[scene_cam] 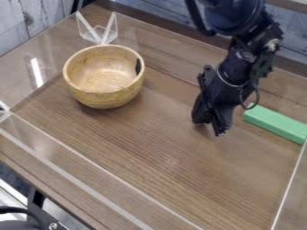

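Note:
The black robot arm reaches down from the top right to the tabletop, its gripper (210,121) low over the wood at the right of centre. Its fingers look shut, with nothing clearly visible between them, though the dark shapes are hard to separate. A wooden bowl (90,90) stands at the left, apart from the gripper. A green block (274,124) lies just to the right of the gripper, partly behind the arm.
A wooden table (144,171) fills most of the view, with wide clear room in the front and middle. Clear tape or plastic runs along the left and back-left edges.

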